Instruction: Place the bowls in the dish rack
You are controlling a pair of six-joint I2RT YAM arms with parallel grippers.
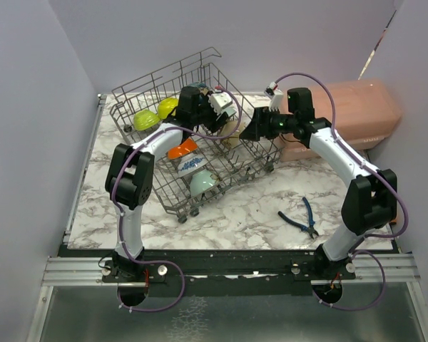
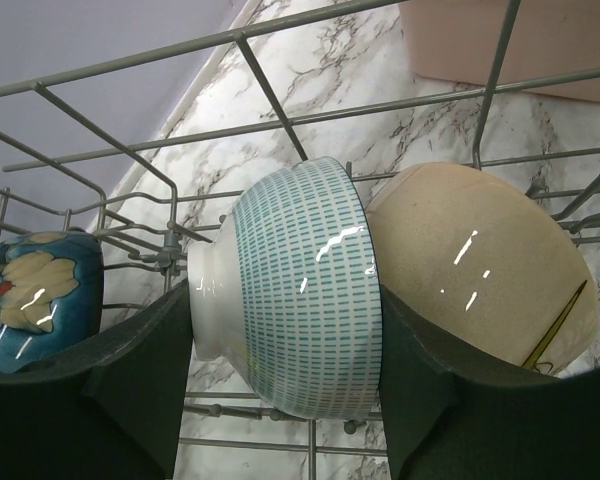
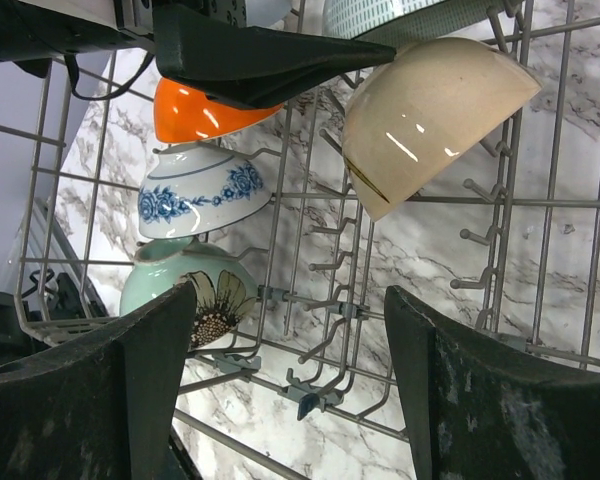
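Observation:
In the left wrist view, a white bowl with teal dashes point(image 2: 302, 280) lies on its side between the fingers of my left gripper; whether they grip it firmly I cannot tell. It rests among the rack's tines beside a beige bowl point(image 2: 470, 260), with a blue flowered bowl point(image 2: 35, 290) at left. My right gripper stands open over the rack's right part. Below it in its wrist view are an orange bowl point(image 3: 205, 115), a blue-and-white bowl point(image 3: 200, 195) and a mint bowl point(image 3: 160, 270). Yellow and green bowls point(image 1: 146, 120) sit at the rack's left.
The wire rack point(image 1: 178, 199) fills the middle of the counter. A pink box point(image 1: 364, 114) stands at the back right, and blue-handled pliers point(image 1: 299, 224) lie at front right. The counter's front and left are otherwise clear.

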